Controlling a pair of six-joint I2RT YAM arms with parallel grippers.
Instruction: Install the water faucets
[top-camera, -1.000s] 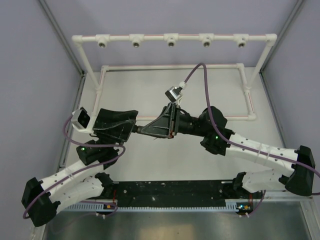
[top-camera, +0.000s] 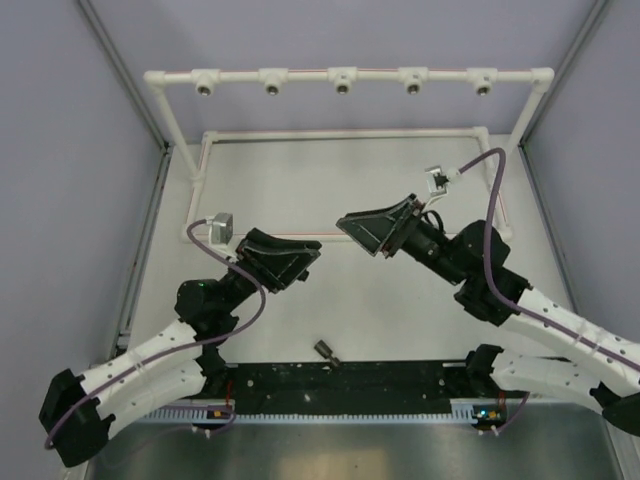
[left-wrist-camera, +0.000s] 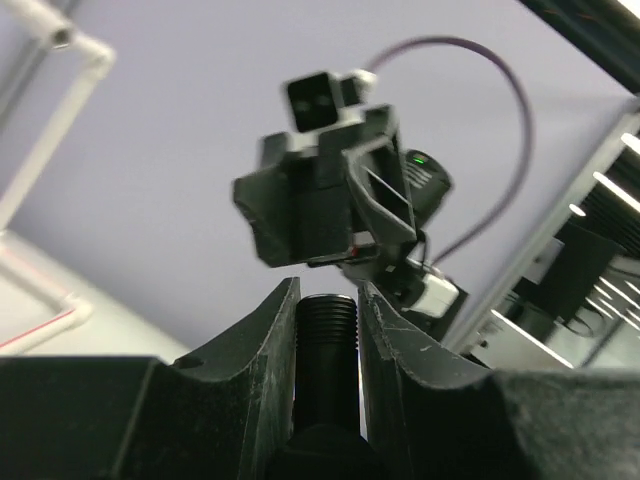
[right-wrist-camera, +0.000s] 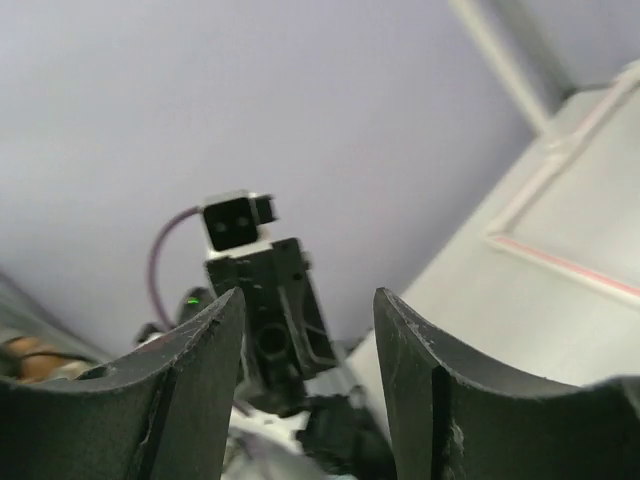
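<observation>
My left gripper (top-camera: 304, 262) is shut on a black part with a ringed, thread-like end (left-wrist-camera: 326, 312), seen upright between the fingers in the left wrist view. From above, only its dark tip (top-camera: 303, 276) shows at the shut gripper. Across a gap to the right, my right gripper (top-camera: 360, 230) stands open, and the right wrist view shows nothing between its fingers. A small dark cylindrical piece (top-camera: 324, 350) with a narrower end appears below both grippers. Along the back runs a white pipe (top-camera: 308, 76) with several downward-facing tee outlets (top-camera: 342, 82).
A rectangular white pipe loop (top-camera: 300, 135) lies behind the arms. The white panel (top-camera: 400, 310) is mostly clear. A black strip (top-camera: 340, 390) crosses the front, and grey walls (top-camera: 75, 200) stand at both sides.
The grippers, close together a second ago, are now apart; the right one has moved right and back, the left slightly right. The small dark piece has appeared in the last second.
</observation>
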